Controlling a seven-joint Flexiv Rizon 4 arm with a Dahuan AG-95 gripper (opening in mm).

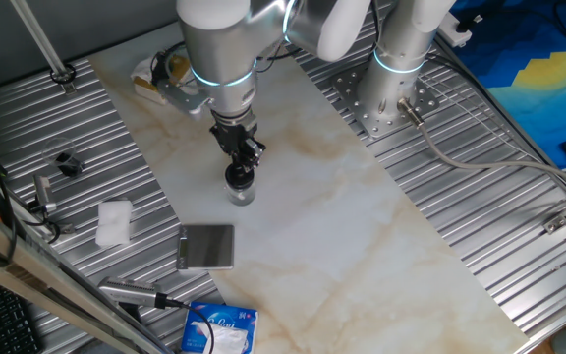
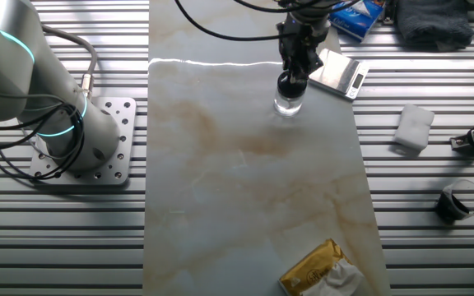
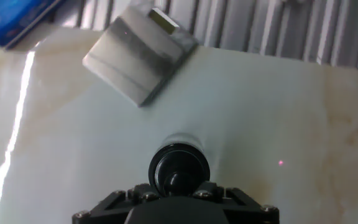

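Note:
A clear jar (image 2: pixel 289 106) with a black lid (image 3: pixel 179 167) stands upright on the marble-patterned board. My gripper (image 1: pixel 244 167) points down at the lid, and its fingertips are at or touching the top of it. From above, in the wrist view, the lid's round rim and a dark knob in its middle lie right at my gripper. Black finger parts blend with the black lid, so whether they are closed around it cannot be made out. The lid sits on the jar with no visible gap.
A flat silver scale (image 1: pixel 206 247) lies close to the jar. Beyond it are a blue packet (image 1: pixel 220 327) and a white block (image 1: pixel 114 222). A gold-and-white packet (image 2: pixel 322 270) rests at the board's other end. Most of the board (image 1: pixel 362 256) is clear.

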